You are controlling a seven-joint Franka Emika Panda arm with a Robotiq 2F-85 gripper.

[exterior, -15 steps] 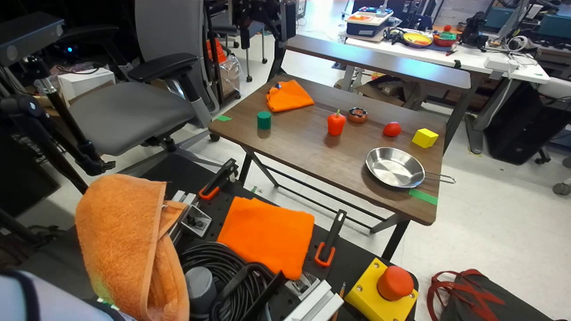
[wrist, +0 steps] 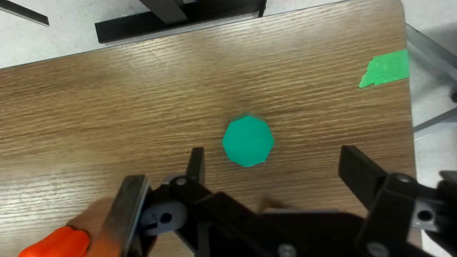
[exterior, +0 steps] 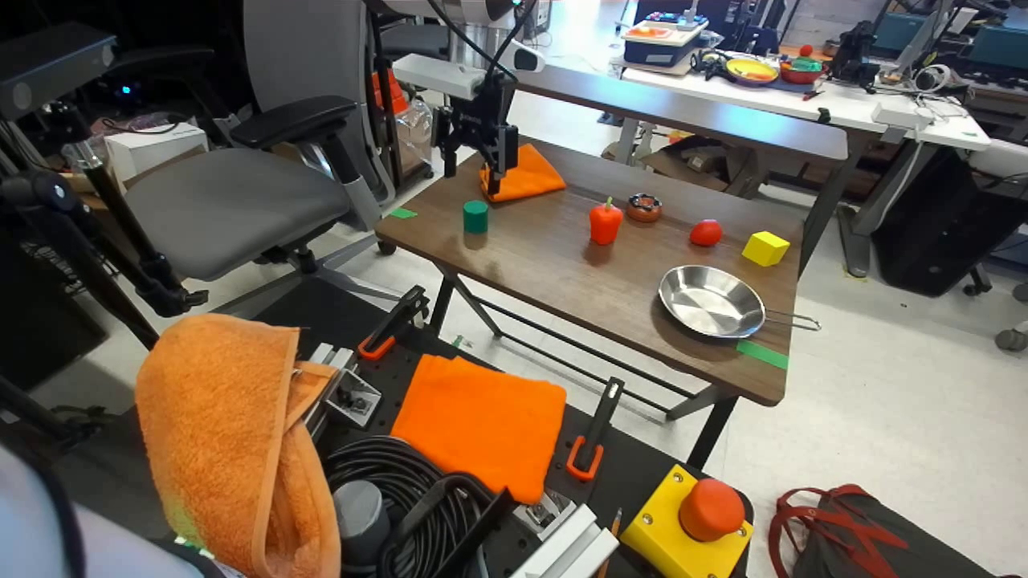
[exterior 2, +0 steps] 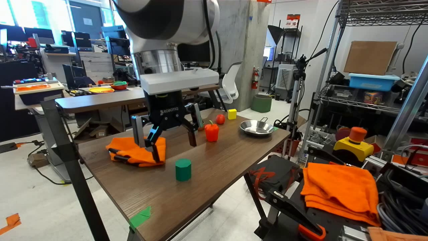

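My gripper (exterior 2: 175, 151) hangs open above the table's near-left part, with nothing between its fingers. A green block (wrist: 248, 141), eight-sided from above and cylinder-like from the side, stands upright on the wooden table. In the wrist view it lies ahead of the gap between the fingertips, apart from both. An orange cloth (exterior 2: 137, 151) with dark patches lies behind the gripper in exterior view 2. Farther along the table stands a red pepper (exterior: 605, 222), which the wrist view shows only in part at the lower left.
Past the pepper are a small brown bowl (exterior: 643, 207), a red tomato-like ball (exterior: 706, 232), a yellow block (exterior: 766, 249) and a steel pan (exterior: 712, 302). Bare wood surrounds the green block; green tape (wrist: 386, 68) marks a table corner.
In exterior view 1 my gripper has come down from the top edge to above the table, close to the orange cloth and green block. The table objects have not moved.
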